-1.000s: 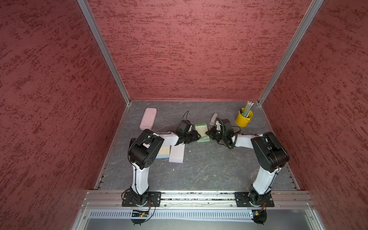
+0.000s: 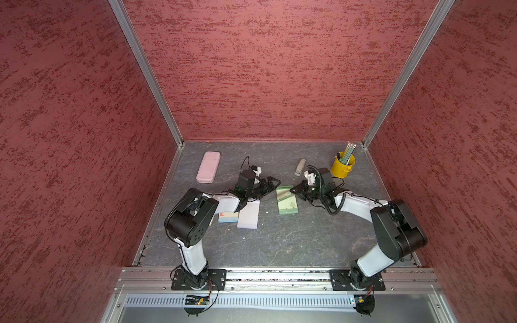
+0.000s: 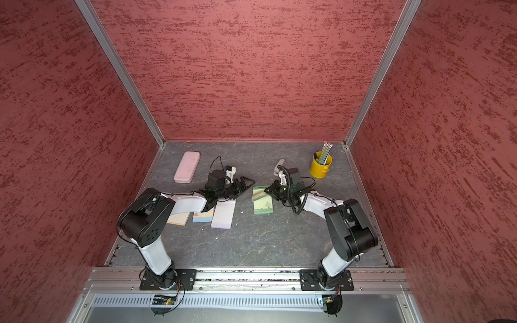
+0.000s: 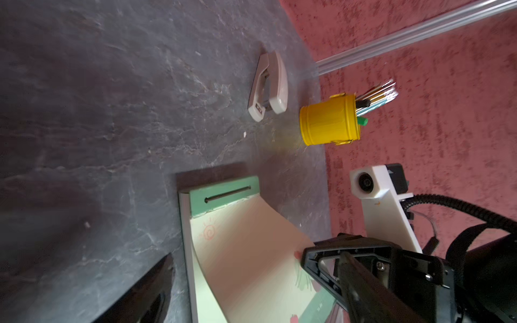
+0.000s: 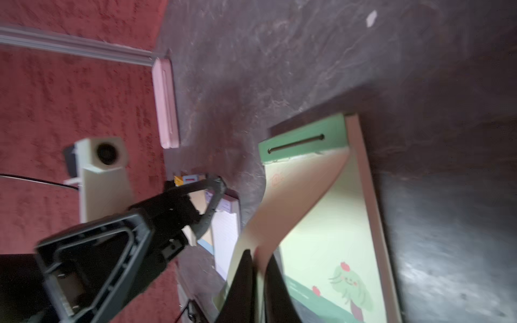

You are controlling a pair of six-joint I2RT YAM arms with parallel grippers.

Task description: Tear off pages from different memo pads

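The green-edged memo pad (image 2: 288, 206) lies at the middle of the table, its bound green strip (image 4: 229, 192) on the far side. Its top page (image 4: 253, 242) is bent up, still attached at the strip, and another printed page (image 5: 328, 231) shows beneath. My right gripper is part open at that raised page, the paper running between its close-set, blurred fingers. At the pad's left, my left gripper (image 2: 275, 184) stands open and apart from the paper. Under the left arm are a white-lilac pad (image 2: 248, 215), a blue-edged pad (image 2: 228, 217) and a cream pad (image 3: 178, 219).
A stapler-like pale object (image 2: 300, 167) rests behind the green pad. The yellow bucket (image 2: 342, 168) of pencils is at the back right, and a pink case (image 2: 208, 167) at the back left. Bare table lies in front of the green pad.
My left gripper, earlier against the pad's left side, has drawn off left. The green pad has slid toward the front, its page bent up at my right gripper.
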